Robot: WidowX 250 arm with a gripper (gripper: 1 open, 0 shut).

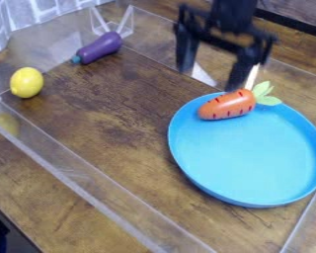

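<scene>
My gripper (220,62) is at the top right, dark and motion-blurred, held open above and behind a blue plate (247,170). An orange toy carrot (227,105) with green leaves lies on the back part of the plate, clear of the gripper. A purple toy eggplant (98,48) lies at the back left, and a yellow lemon (27,82) sits at the left.
A wooden surface (102,138) fills the workspace, with clear room left of the plate. Transparent walls or strips run along the left and front edges.
</scene>
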